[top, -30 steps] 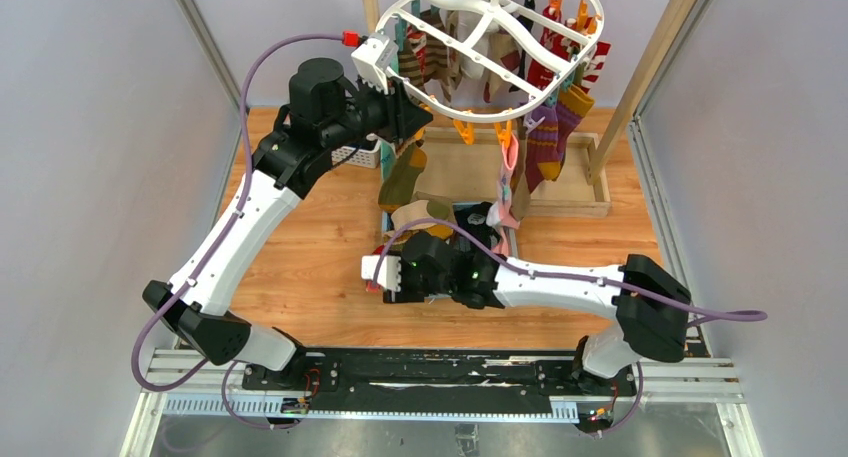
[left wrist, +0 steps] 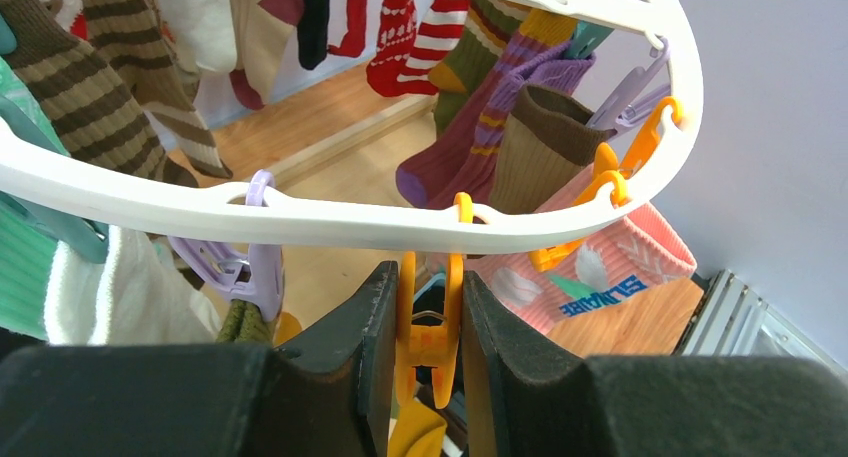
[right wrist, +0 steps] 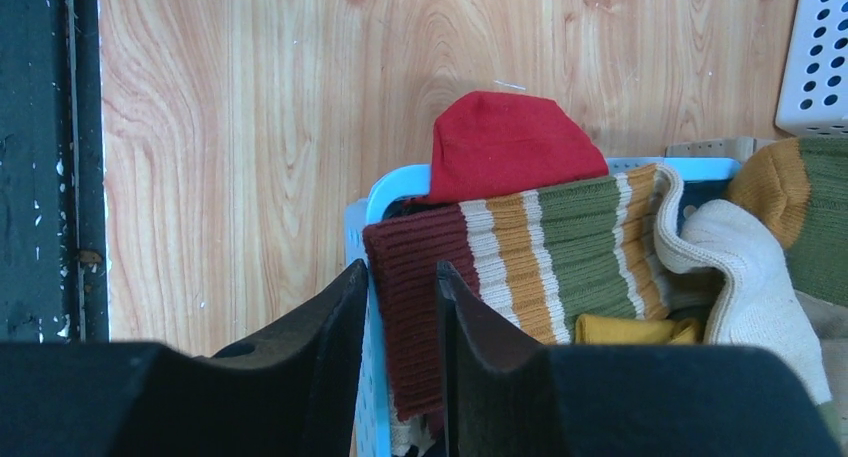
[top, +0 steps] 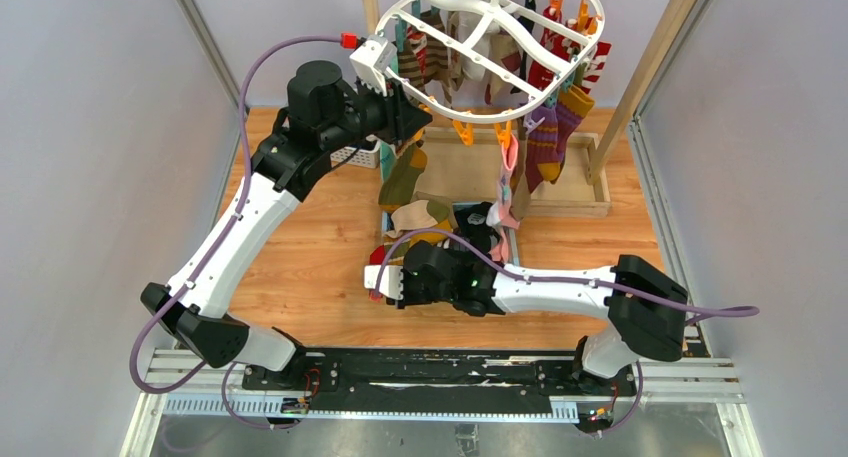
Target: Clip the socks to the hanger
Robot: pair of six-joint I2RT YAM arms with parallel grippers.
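Observation:
The white ring-shaped hanger carries several socks and hanging clips. At its near rim, my left gripper is shut on an orange clip, and no sock shows in that clip. Below, my right gripper points down over the sock basket, its fingers apart. Between and just beneath them lies the maroon cuff of a striped sock, draped at the basket's blue rim. Whether the fingertips touch the cuff I cannot tell. A red sock hangs over the same rim.
A pink sock hangs from an orange clip to the right, and a purple clip holds a green sock on the left. A wooden tray lies under the hanger. Bare wooden floor is free beside the basket.
My right arm has shifted slightly. The left arm and the hanger look the same throughout.

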